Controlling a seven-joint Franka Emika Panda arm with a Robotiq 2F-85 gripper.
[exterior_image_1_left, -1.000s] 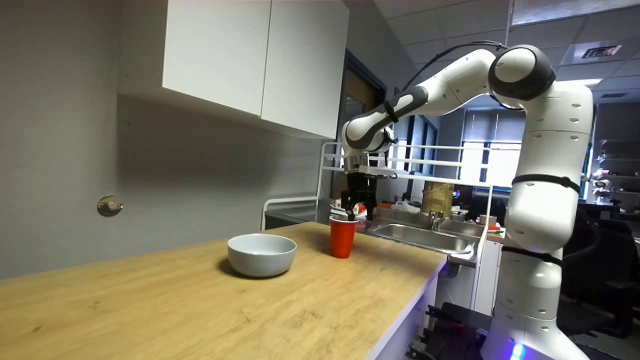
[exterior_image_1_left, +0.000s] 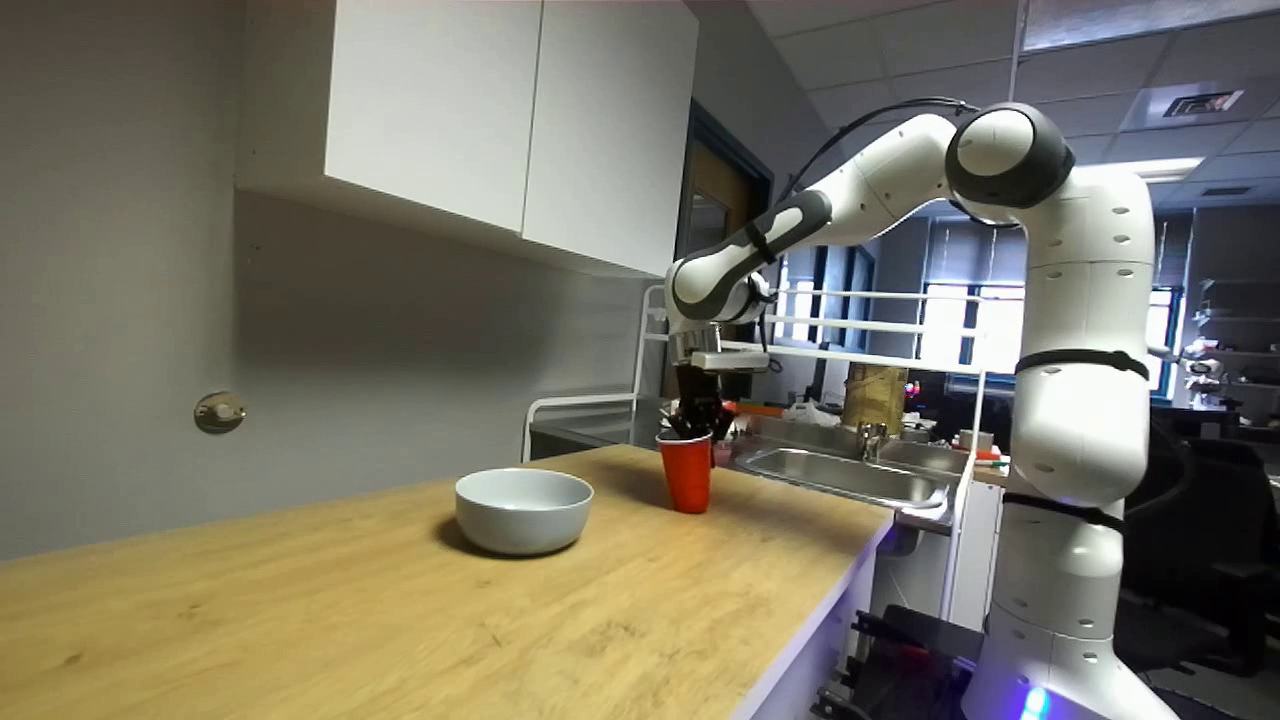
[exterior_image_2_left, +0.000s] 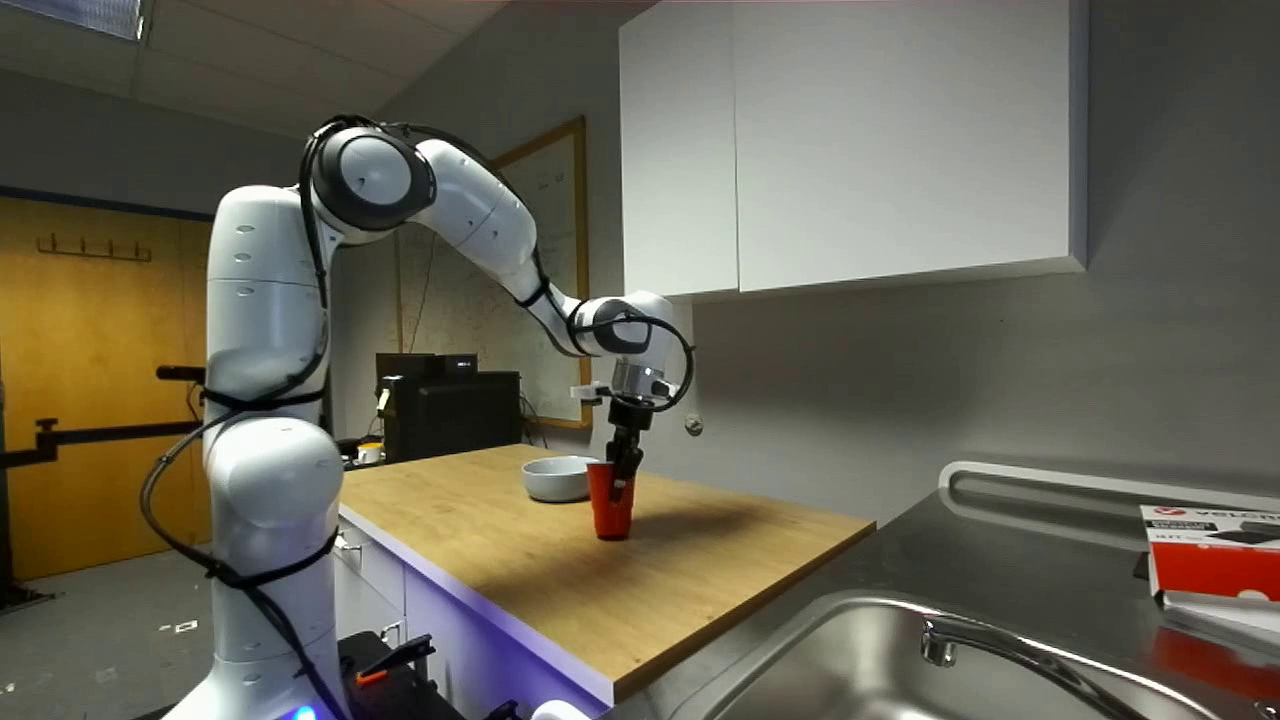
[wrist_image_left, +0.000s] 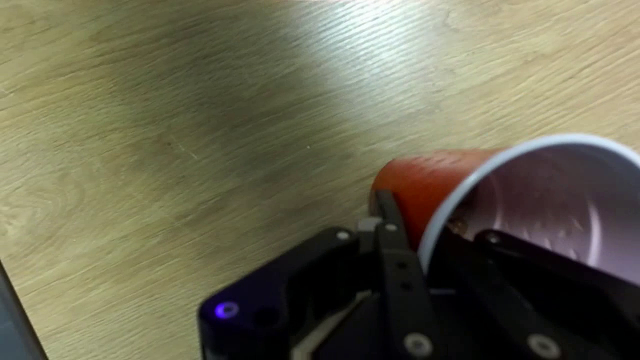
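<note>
A red cup (exterior_image_1_left: 687, 475) with a white rim and pale inside is at the wooden counter, tilted slightly in the first exterior view. My gripper is shut on the cup's wall. One black finger (wrist_image_left: 393, 246) presses the red outside, while the other reaches over the rim into the cup. In the second exterior view the cup (exterior_image_2_left: 611, 510) hangs at or just above the counter; I cannot tell if its base touches. Some brownish matter shows deep inside the cup in the wrist view, mostly hidden by the finger.
A light grey bowl (exterior_image_1_left: 523, 514) stands on the counter (exterior_image_1_left: 396, 624), to the cup's left in the first exterior view. White cabinets (exterior_image_1_left: 438, 108) hang above. A metal sink (exterior_image_1_left: 840, 470) lies beyond the counter's end. The counter's front is clear.
The fingers have closed together across the cup's wall. In the first exterior view the arm has shifted slightly left, and the cup has gone from upright to a little tilted.
</note>
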